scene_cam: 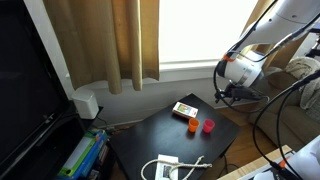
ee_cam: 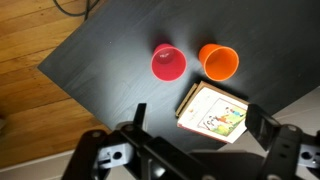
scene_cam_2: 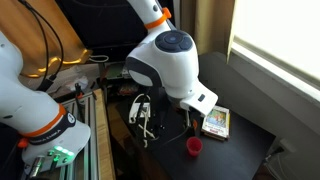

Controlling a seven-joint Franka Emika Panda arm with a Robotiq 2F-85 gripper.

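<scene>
On the dark table stand a pink-red cup [scene_cam: 208, 126] and an orange cup [scene_cam: 193, 125], side by side. Behind them lies a flat white box [scene_cam: 185, 110] with a coloured picture on its top. The wrist view looks down into the open red cup [ee_cam: 168, 63] and the orange cup [ee_cam: 218, 62], with the box [ee_cam: 213, 112] nearer the fingers. My gripper is open, its fingers wide apart and nothing held. In exterior view 1 it hangs in the air to the right of the cups. The arm largely hides the orange cup in exterior view 2.
A white cable [scene_cam: 180, 161] and a white block [scene_cam: 167, 171] lie at the table's front. Curtains [scene_cam: 110, 45] and a window stand behind, a sofa [scene_cam: 295, 115] at the right. The table's left part is bare.
</scene>
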